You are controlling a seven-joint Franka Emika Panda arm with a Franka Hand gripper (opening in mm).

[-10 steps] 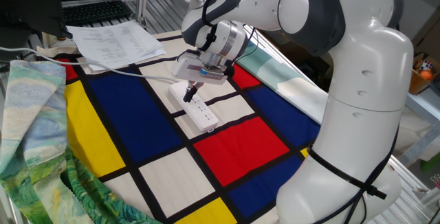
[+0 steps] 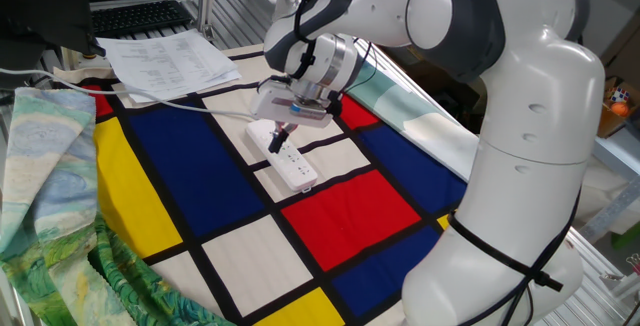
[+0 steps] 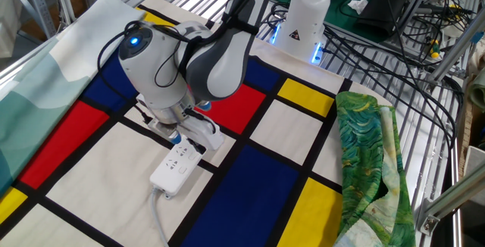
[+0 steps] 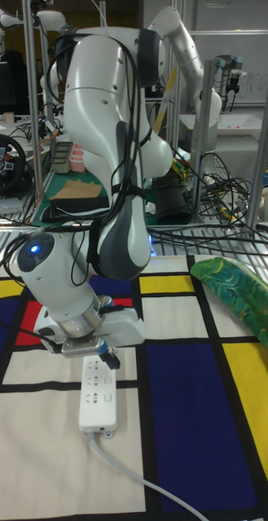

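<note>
A white power strip (image 2: 293,167) lies flat on the patterned cloth, its row of sockets facing up. Above its upper face, in exterior view 1, is my gripper (image 2: 278,145), pointing down with its dark fingertips close together. From the opposite side, the strip (image 3: 176,167) runs out from beneath the gripper (image 3: 198,148), and its cord end is uncovered. The hand hides the far end of the strip (image 4: 97,401) in exterior view 3, where the gripper (image 4: 112,361) shows dark tips over the sockets. Whether the tips touch the strip, or hold anything small, is unclear.
The strip's white cord (image 4: 143,479) trails over the cloth. A bunched green painted cloth (image 3: 366,148) lies to one side. Printed papers (image 2: 168,64) and a keyboard (image 2: 140,18) are at the back in exterior view 1. Wide cloth areas around the strip are clear.
In exterior view 1, my gripper's tips have shifted slightly down and to the right over the strip, and the hand has tilted a little. The strip appears unmoved.
</note>
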